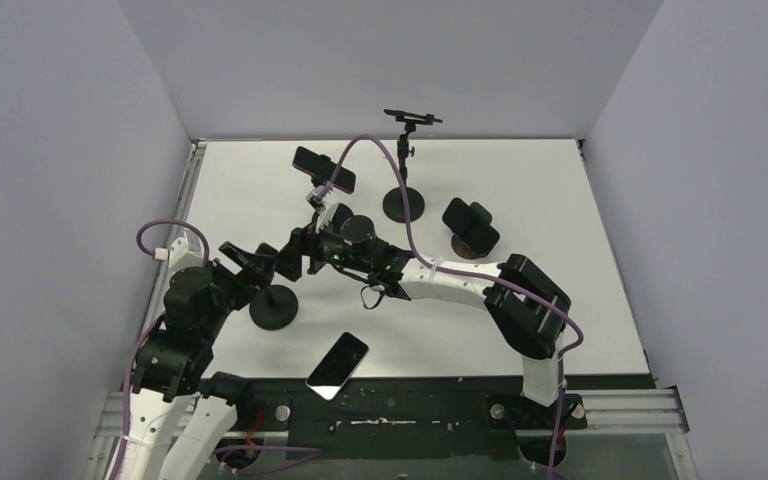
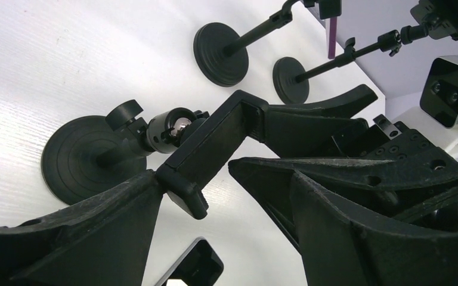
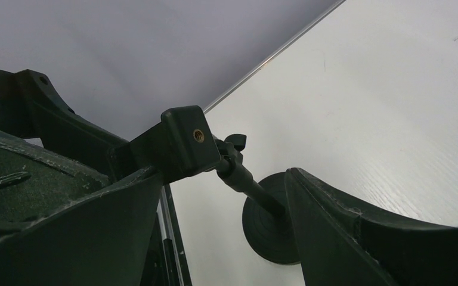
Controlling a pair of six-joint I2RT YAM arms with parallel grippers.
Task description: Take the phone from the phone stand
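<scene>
A phone [image 1: 336, 365] lies on the table's front edge, also in the left wrist view [image 2: 197, 262]. The left phone stand's base [image 1: 274, 308] stands at the table's left, its head [image 2: 206, 143] beside both grippers. My left gripper [image 1: 258, 262] is part open at that head, a fingertip against it; whether it grips is unclear. My right gripper [image 1: 295, 252] stands open just right of it, fingers around the head's near side, with the stand's base [image 3: 262, 238] below in the right wrist view.
A stand with a phone [image 1: 310, 160] is at the back, a tall stand [image 1: 402, 205] behind the right arm, another holder [image 1: 468, 225] at the right. The table's right side is otherwise clear.
</scene>
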